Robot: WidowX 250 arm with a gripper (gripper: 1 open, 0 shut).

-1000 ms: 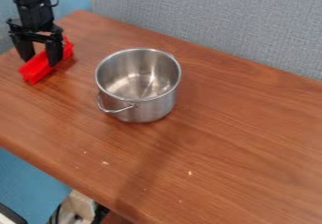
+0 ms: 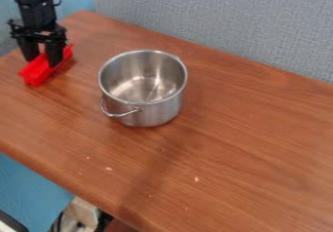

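Observation:
A long red object [image 2: 39, 73] lies at the table's left edge, in the upper left of the camera view. My black gripper [image 2: 42, 51] is down on it from above, its fingers shut on the red object, whose upper part is partly hidden by them. To its right stands a steel pot [image 2: 143, 111] with a wire handle on the near side, empty as far as shows.
The wooden table [image 2: 240, 168] is bare across the right and front. A grey padded wall [image 2: 228, 26] runs along the back. Blue flooring shows past the left edge, with some clutter at the bottom left.
My gripper and the red object have shifted very slightly; the pot stands where it was.

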